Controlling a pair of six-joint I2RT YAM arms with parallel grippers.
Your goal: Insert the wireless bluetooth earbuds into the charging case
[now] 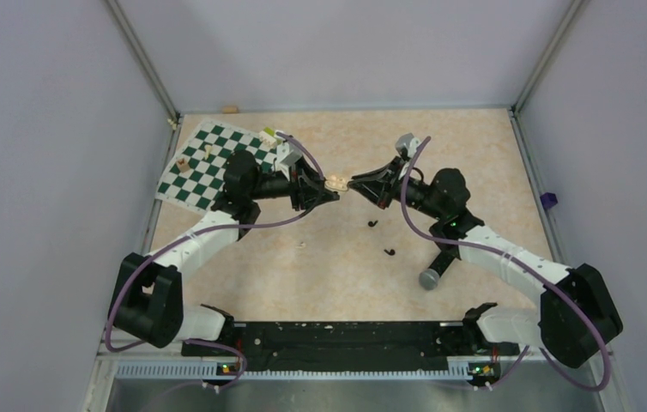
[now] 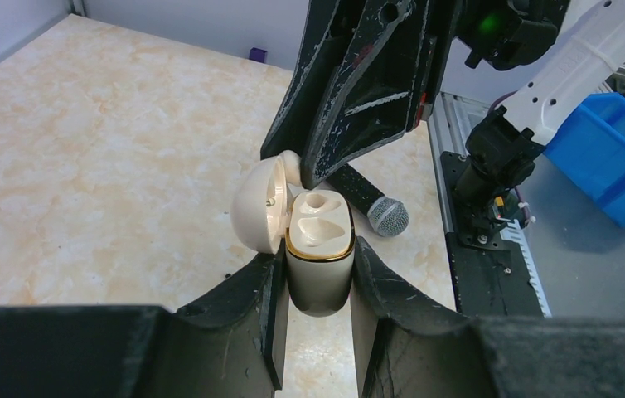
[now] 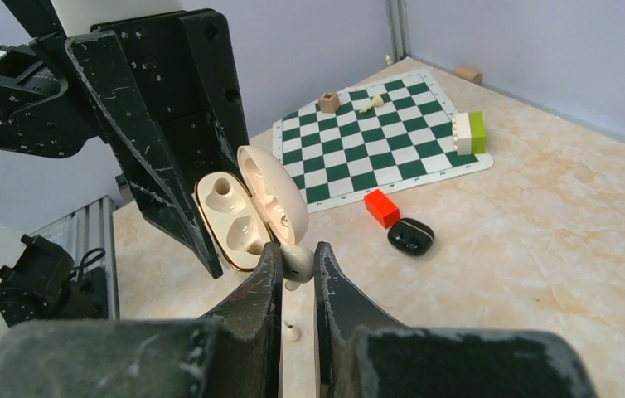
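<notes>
The cream charging case [image 2: 320, 269] has its lid [image 2: 259, 203] swung up. My left gripper is shut on its body. Both hollows [image 3: 234, 211] inside the case look empty. A white earbud [image 3: 298, 263] is pinched by my right gripper, which is shut on it close beside the lid. In the left wrist view that earbud's end shows at the right fingertips, just behind the lid and case rim; whether it touches cannot be told. Another white earbud [image 1: 301, 245] lies on the table, below the left gripper in the top view.
Two black earbuds [image 1: 390, 252] lie on the table near a microphone [image 1: 437, 270]. A black case [image 3: 411, 237], a red block [image 3: 382, 208] and a chessboard [image 3: 367, 137] are on the left side. The table's front middle is mostly clear.
</notes>
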